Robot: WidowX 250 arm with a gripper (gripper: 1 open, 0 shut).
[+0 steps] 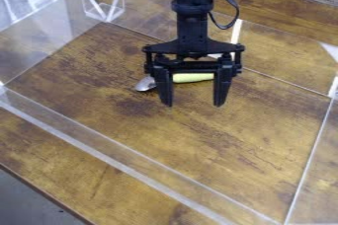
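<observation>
My black gripper (193, 89) hangs over the middle of the wooden table, open, its two fingers pointing down and apart. Behind the fingers lies a pale yellow elongated object (196, 77), partly hidden by the gripper. At its left end is a small silver-grey piece (146, 84), perhaps a blade or utensil head; whether the two are one thing I cannot tell.
Clear low walls (132, 180) border the wooden work area (93, 111) on several sides. The surface in front and to the left is bare. A grey wall with a white brick pattern shows at the top left, and a dark strip runs along the back right.
</observation>
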